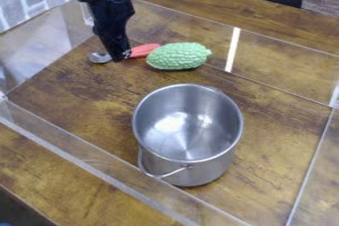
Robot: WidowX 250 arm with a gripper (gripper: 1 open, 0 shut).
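Observation:
The black gripper (pixel 117 50) is low over a red-handled metal utensil at the upper left, whose red handle (pixel 146 48) shows to its right and whose silver head (pixel 99 57) shows to its left. The gripper looks shut; whether anything is between its fingers cannot be made out. A pale green bitter melon (pixel 179 56) lies just right of the utensil. A steel pot (pixel 187 131) with its handle down stands in the front middle.
Clear plastic walls (pixel 66 146) border the wooden work area. The wood is bare to the left of the pot and to its right.

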